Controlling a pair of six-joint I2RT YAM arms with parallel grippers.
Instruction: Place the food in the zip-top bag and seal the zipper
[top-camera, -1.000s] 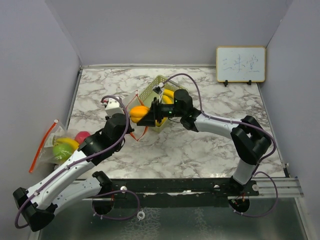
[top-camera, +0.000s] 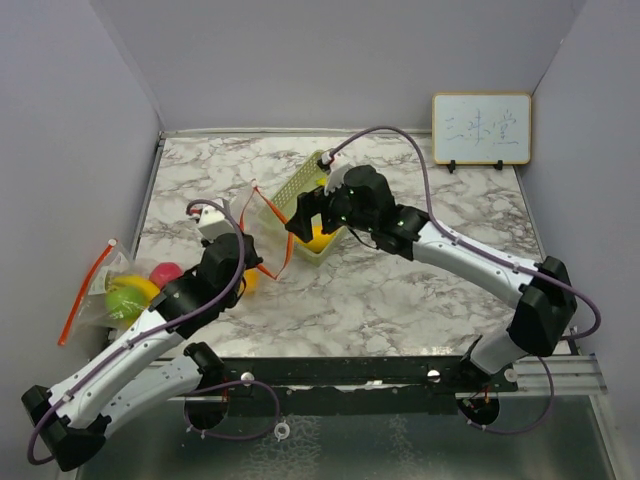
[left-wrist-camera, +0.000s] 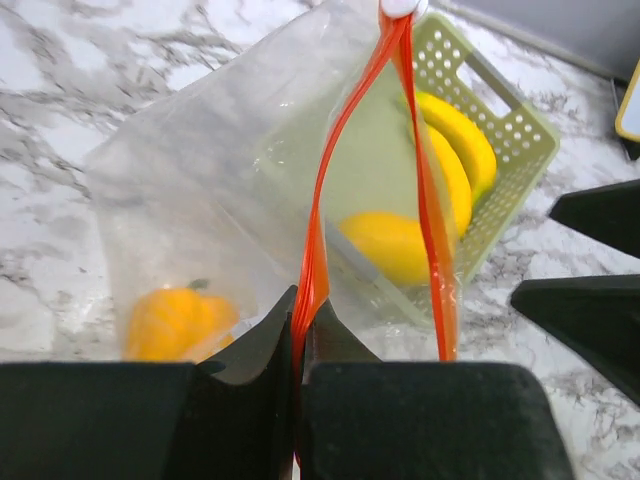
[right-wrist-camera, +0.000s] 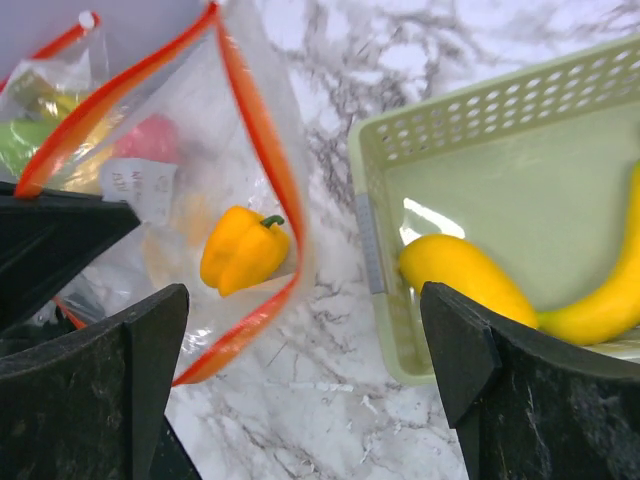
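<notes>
My left gripper is shut on the orange-red zip edge of a clear bag (left-wrist-camera: 200, 170), whose mouth gapes toward the right. Inside that bag lies an orange bell pepper, seen through the film in the left wrist view too. My right gripper stands open just right of the bag's mouth, nothing between its fingers. Beneath and beyond it, the pale green basket (right-wrist-camera: 365, 240) holds a yellow-orange mango-like fruit (right-wrist-camera: 468, 278) and bananas (right-wrist-camera: 605, 305).
Another clear bag with an orange zip edge (top-camera: 88, 290) lies at the far left, containing a green fruit (top-camera: 126, 302), a banana and a pink fruit (top-camera: 165, 274). A small whiteboard (top-camera: 482, 128) stands at back right. The table's right side (top-camera: 450, 290) is otherwise clear.
A second ago my right gripper held the orange pepper by the bag's mouth. Now the pepper is inside the bag, and the right gripper has opened and drawn back to the right.
</notes>
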